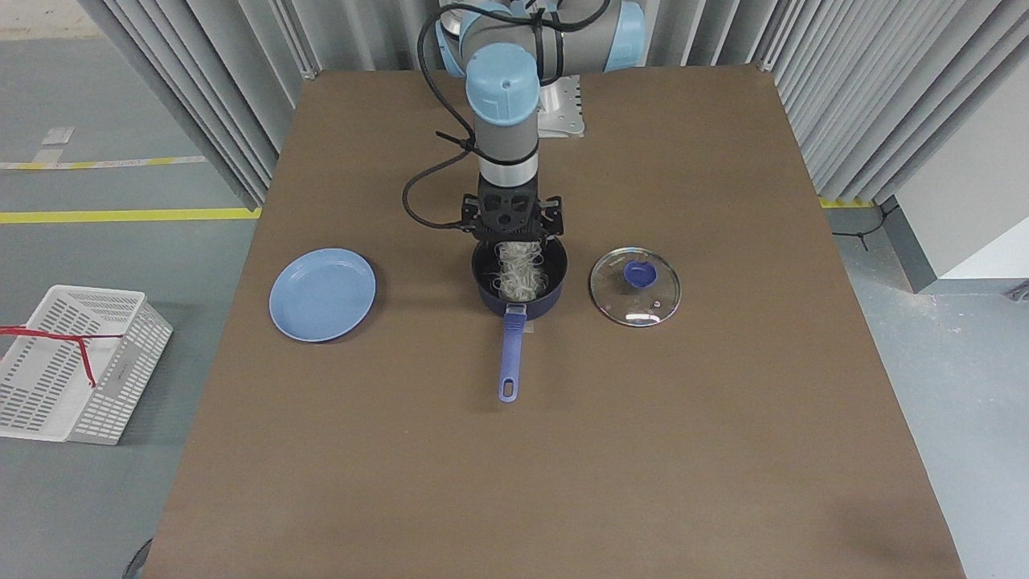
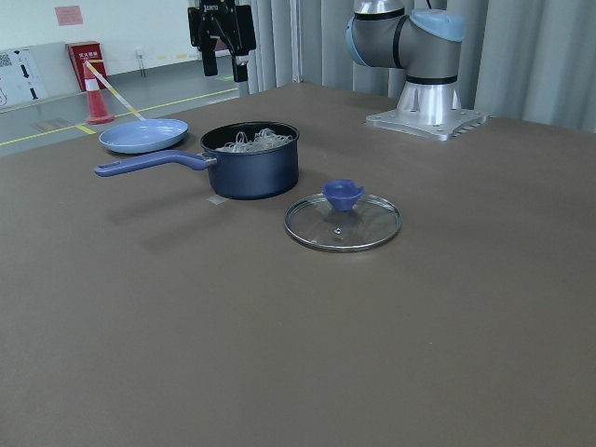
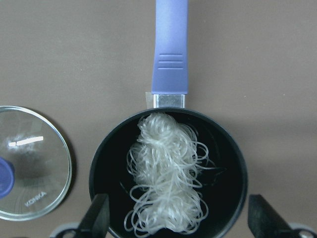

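Note:
A dark blue pot (image 2: 252,172) with a blue handle (image 3: 170,44) sits on the brown table, holding a mound of white noodles (image 3: 163,168). My gripper (image 2: 223,65) hangs over the back of the pot, with its fingers spread open at the bottom of the wrist view and nothing seen between them but the pot and noodles below. A glass lid with a blue knob (image 1: 639,275) lies right of the pot in the front view; a blue plate (image 1: 322,295) lies to its left.
The front half of the table (image 1: 675,444) is bare, as are its right side and back corners. A white slotted basket (image 1: 116,386) stands on the floor to the left. Curtains line the back edge.

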